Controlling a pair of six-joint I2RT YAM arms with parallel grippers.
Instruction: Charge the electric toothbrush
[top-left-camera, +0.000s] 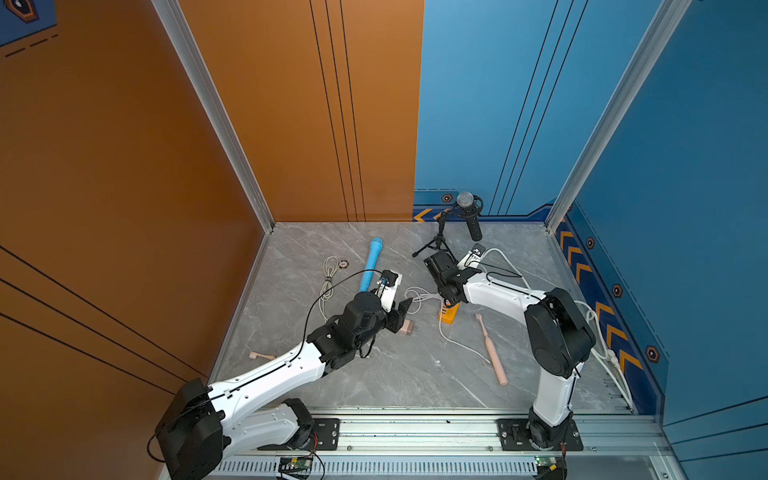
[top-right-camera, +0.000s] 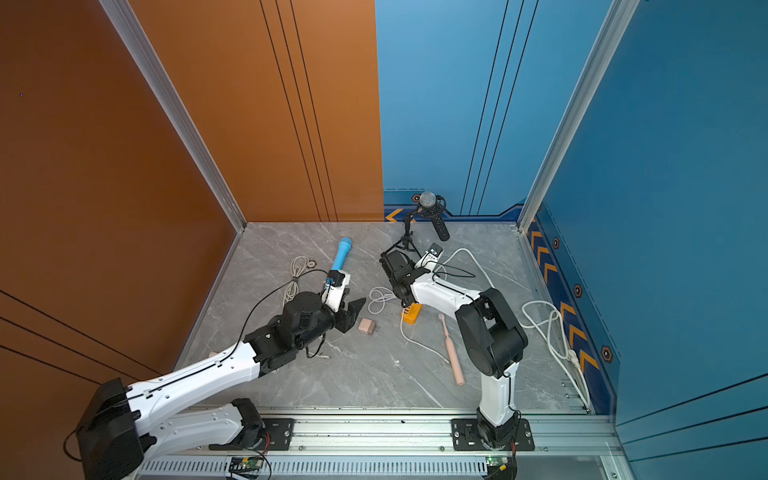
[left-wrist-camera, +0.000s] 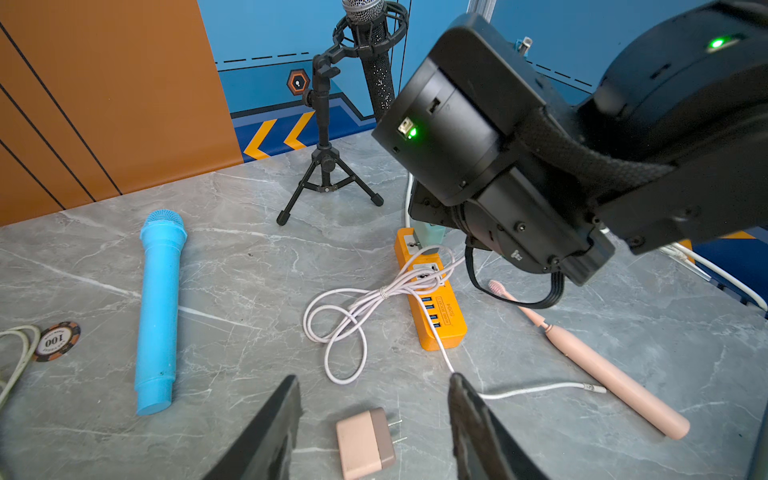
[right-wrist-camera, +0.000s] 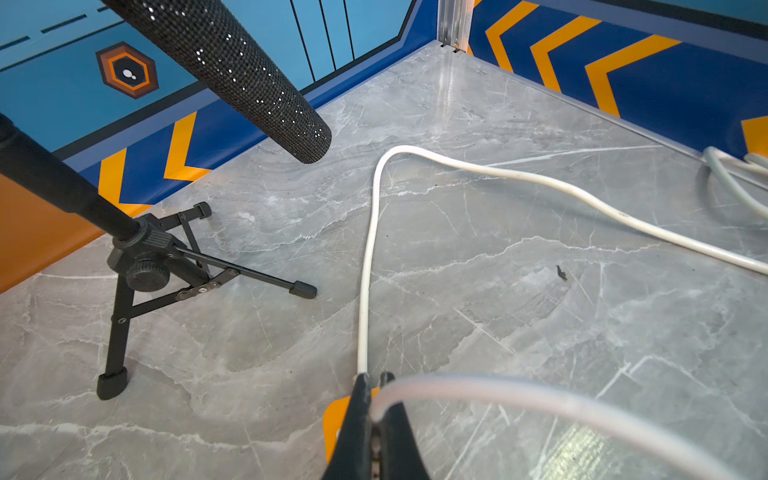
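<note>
The pink toothbrush (left-wrist-camera: 616, 380) lies at right. A pink charger (left-wrist-camera: 360, 444) lies below my left gripper, whose fingers are apart and empty. A white cable (left-wrist-camera: 528, 392) runs from a coiled bundle over the orange power strip (left-wrist-camera: 436, 324) to a loose end by the toothbrush. My right gripper is over the strip, its fingers shut; a pale cable arches just in front of or over the fingertips, and whether they grip it I cannot tell. Its wrist hides part of the strip.
A black microphone stand (left-wrist-camera: 324, 152) stands at the back. A blue microphone (left-wrist-camera: 156, 312), a poker chip (left-wrist-camera: 56, 340) and a tied cable (top-left-camera: 328, 280) lie at left. A white power cord (right-wrist-camera: 576, 192) runs along the right side.
</note>
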